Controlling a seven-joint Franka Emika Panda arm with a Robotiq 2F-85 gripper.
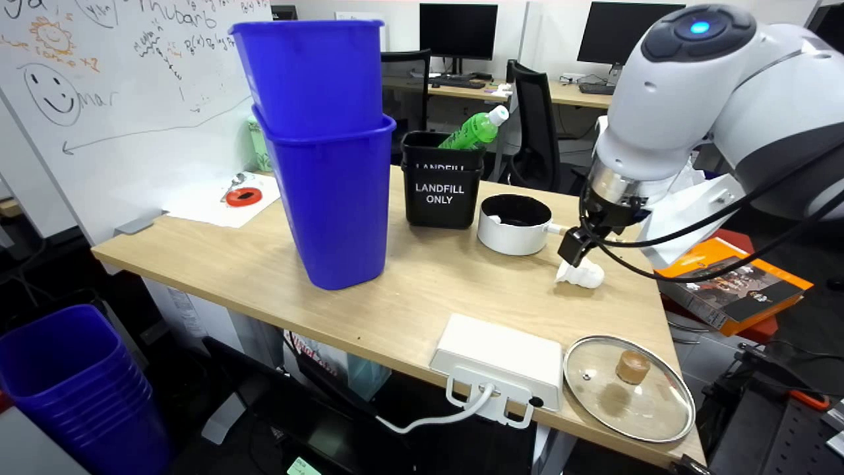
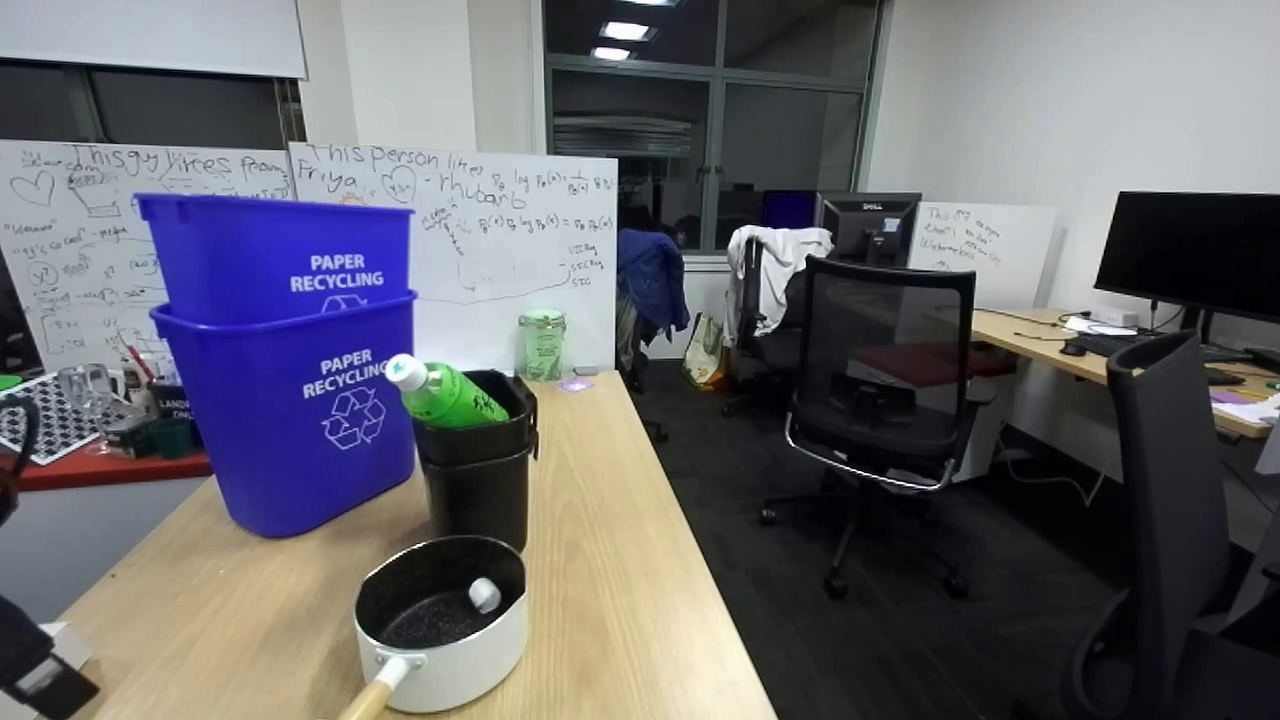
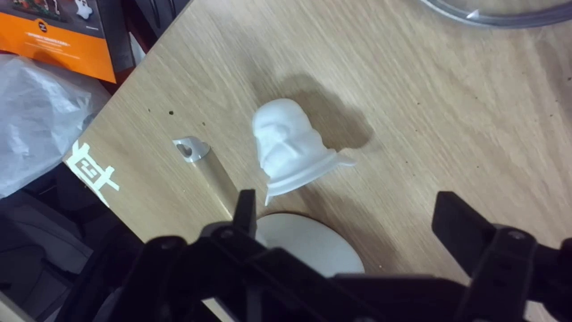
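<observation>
My gripper stands open, nothing between its two spread fingers. Just ahead of the fingertips in the wrist view lies a white sculpted, helmet-like piece (image 3: 289,145) on its side on the wooden table. Exterior view 1 has the gripper (image 1: 575,249) above and slightly left of this white piece (image 1: 583,274), hiding part of it. A white saucepan (image 1: 510,237) with a dark inside sits behind it. The pan (image 2: 462,660) holds a small whitish item (image 2: 485,595). In the wrist view, the pan's wooden handle (image 3: 217,177) runs beneath the left finger.
Two stacked blue bins (image 1: 332,206) and black landfill bins (image 1: 443,198) with a green bottle (image 1: 473,133) stand farther left. A glass lid (image 1: 625,404) and a white box (image 1: 498,356) lie along the front edge. Bare table stretches between the blue bins and white piece.
</observation>
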